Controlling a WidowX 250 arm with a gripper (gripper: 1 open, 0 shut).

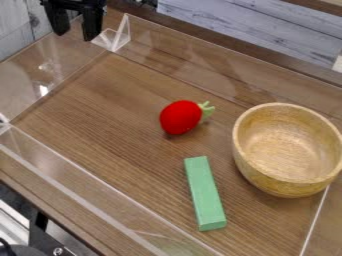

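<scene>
My gripper (72,26) is a black, partly cropped shape at the top left edge, high above the left part of the wooden table; whether it is open or shut is not clear. A red vegetable with a green top (181,117) lies near the middle. A light wooden bowl (285,150) stands on the right. A green bar (205,192) lies at the lower middle.
The table (94,130) has free room in its left and central parts. Clear plastic fixtures line the left side, and a pale panel runs along the back right.
</scene>
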